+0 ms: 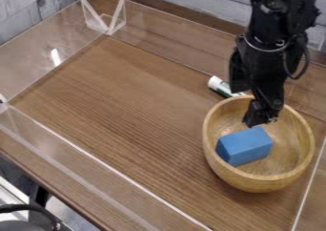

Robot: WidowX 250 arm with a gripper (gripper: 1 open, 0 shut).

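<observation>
My black gripper (257, 92) hangs at the upper right, over the back part of a round yellow bowl (283, 180); whether its fingers are open or shut is hard to tell. A blue block (243, 145) lies in the front left part of the bowl. Just behind the bowl, left of the gripper, a small white object (219, 86) with dark markings lies on the wooden table, partly hidden.
The wooden table (121, 101) is clear across its middle and left. A clear plastic piece (111, 15) is at the back left edge. Dark cables (26, 216) lie at the lower left.
</observation>
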